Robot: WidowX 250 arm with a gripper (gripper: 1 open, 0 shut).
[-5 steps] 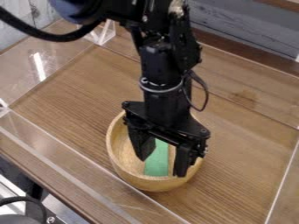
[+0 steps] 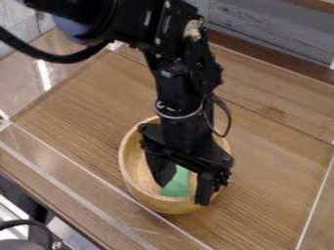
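Note:
My black gripper (image 2: 185, 176) hangs open over a light wooden bowl (image 2: 132, 168), its fingers reaching down inside the rim on either side of a green object (image 2: 175, 186). The green object lies on the bowl's floor, partly hidden by the gripper. Whether the fingertips touch it I cannot tell.
The bowl stands near the front of a wooden table (image 2: 72, 112), whose front edge runs diagonally at the lower left, with cables beyond it. The table is bare to the left and right. A grey wall (image 2: 268, 29) rises behind.
My gripper has moved slightly down and to the left, lower over the bowl and the green object. The bowl looks to be in about the same place.

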